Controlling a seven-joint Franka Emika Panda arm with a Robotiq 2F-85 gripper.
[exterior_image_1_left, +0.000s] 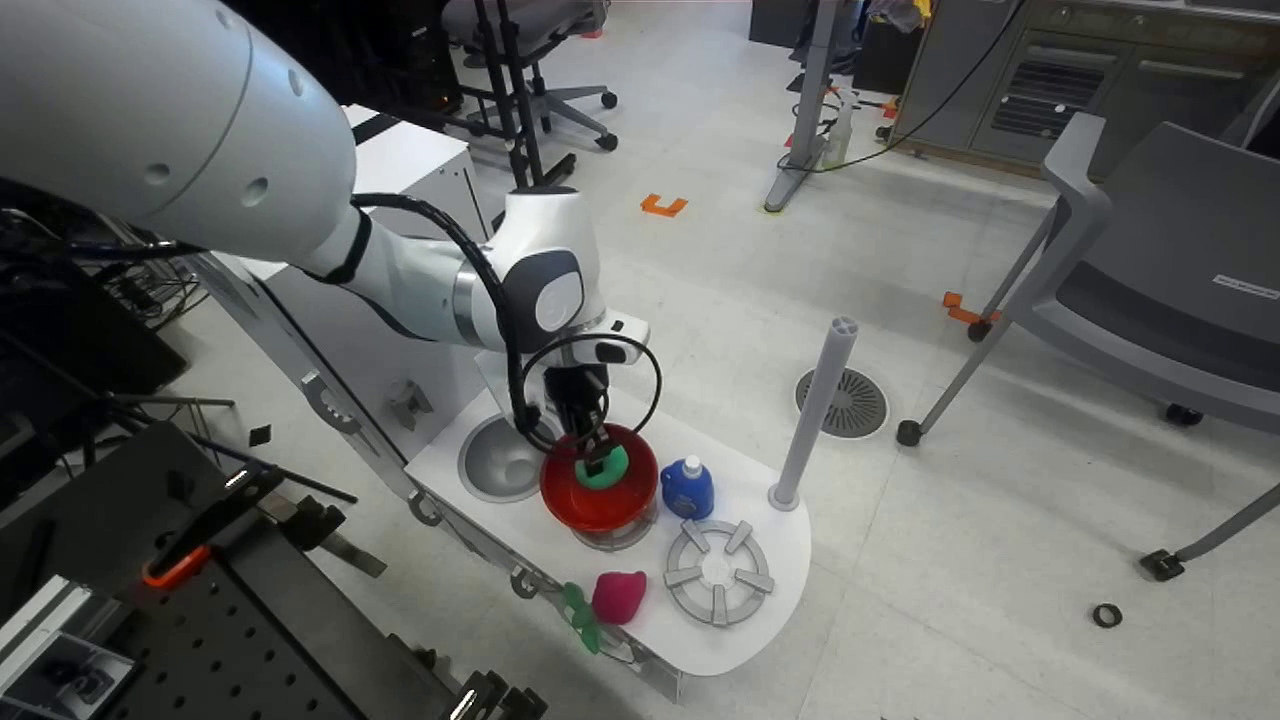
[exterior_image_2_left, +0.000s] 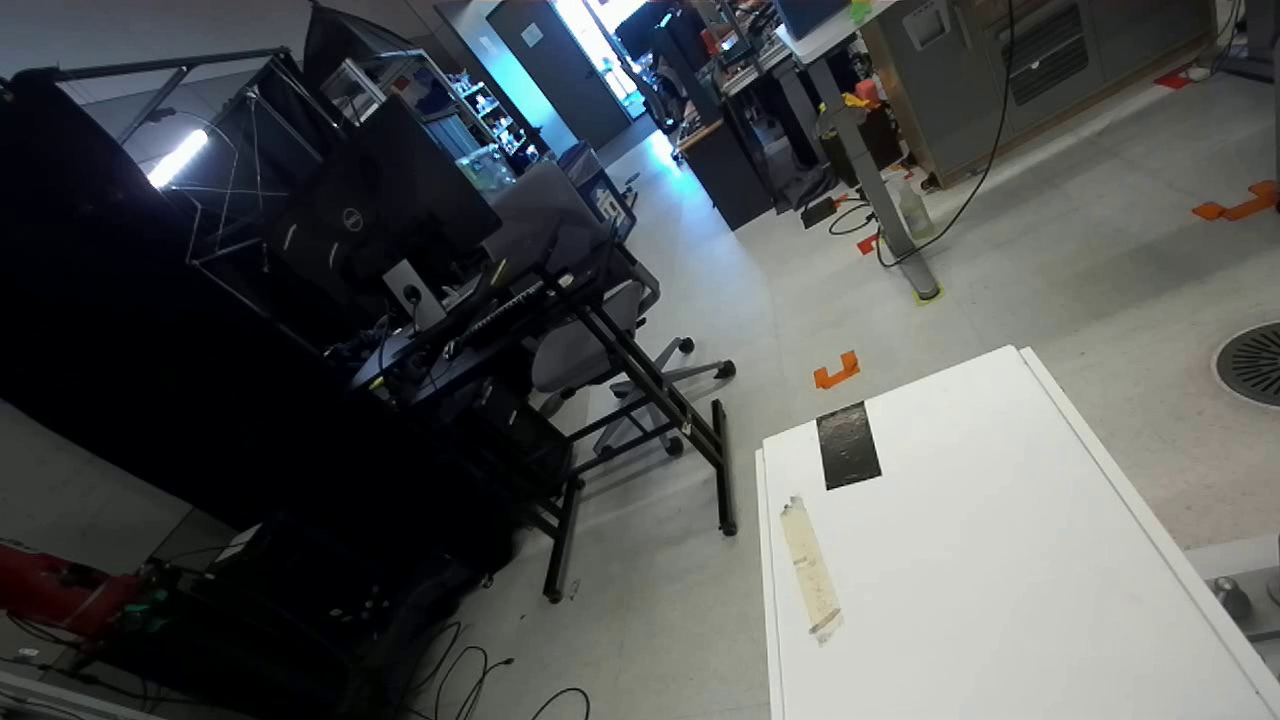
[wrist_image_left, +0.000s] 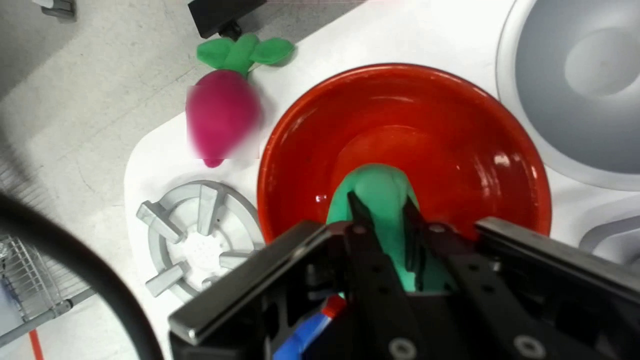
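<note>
In the wrist view my gripper is shut on a green object (wrist_image_left: 376, 183), with one dark finger on each side of it. The green object has a rounded end, and its lower part is hidden by the gripper. It is inside or just above the red bowl (wrist_image_left: 444, 102); how far it is from the bottom I cannot tell. From outside, the gripper (exterior_image_1_left: 595, 463) points down over the red bowl (exterior_image_1_left: 573, 514), with the green object (exterior_image_1_left: 607, 472) showing at its fingertips.
A pink radish-like toy (exterior_image_1_left: 619, 596) with green leaves lies at the counter edge. A grey burner (exterior_image_1_left: 720, 572) and a blue bottle (exterior_image_1_left: 689, 490) stand beside the bowl, a grey sink (exterior_image_1_left: 494, 468) on its other side. A white post (exterior_image_1_left: 813, 414) rises at the counter's far edge.
</note>
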